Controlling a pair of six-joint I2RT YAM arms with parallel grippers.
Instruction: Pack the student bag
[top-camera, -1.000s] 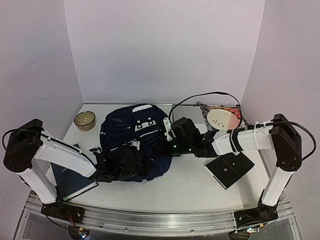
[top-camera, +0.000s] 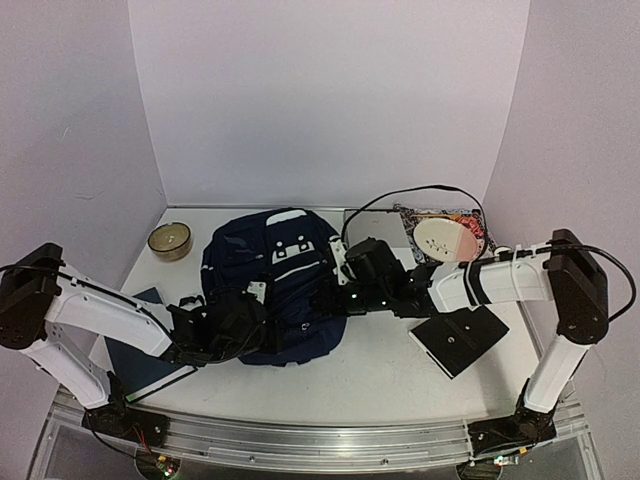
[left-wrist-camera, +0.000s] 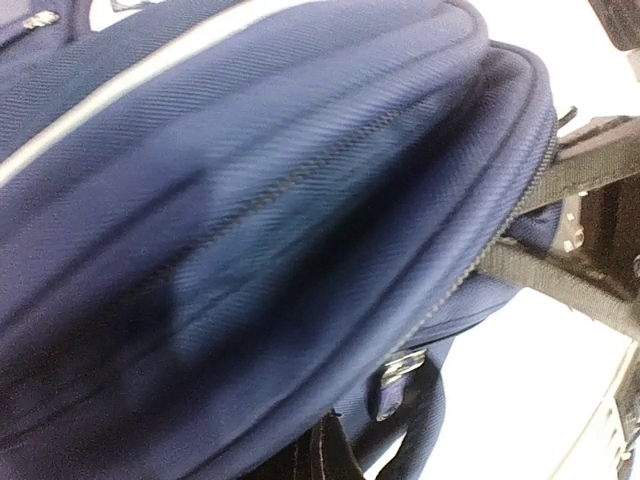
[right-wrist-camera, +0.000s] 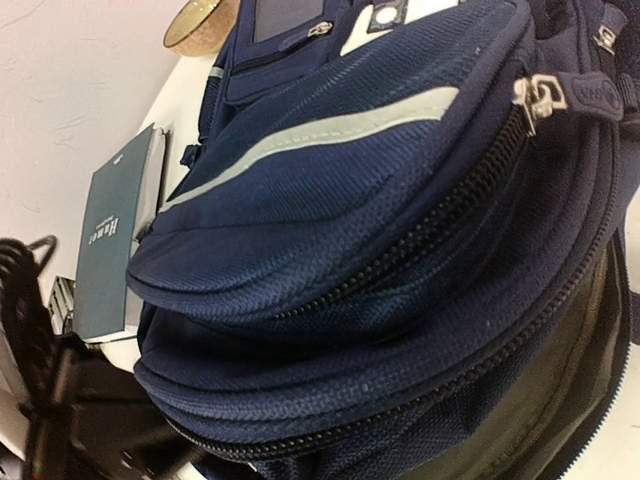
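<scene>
The navy backpack (top-camera: 240, 250) lies on the table between the arms, its white strips and metal zip pulls showing. My left gripper (top-camera: 275, 338) is over its lower front; in the left wrist view its dark fingertips (left-wrist-camera: 318, 455) look shut at the bottom edge, nothing seen between them. At the bag's right side is my right gripper (top-camera: 322, 302). The left wrist view shows its two grey fingers (left-wrist-camera: 560, 280) against the zip edge; whether they pinch the cloth I cannot tell. A long zip (right-wrist-camera: 480, 375) runs round the bag, with an open gap below it.
A dark "Humor" book (right-wrist-camera: 115, 235) lies at left, partly behind the left arm. A brown bowl (top-camera: 170, 241) is back left. At right are a black notebook (top-camera: 460, 338) and a pale oval item (top-camera: 447, 239) on a patterned pouch. The front middle is bare.
My left gripper has shifted left and slightly toward the front edge. More of the bag's lower front shows now. The right arm has barely moved.
</scene>
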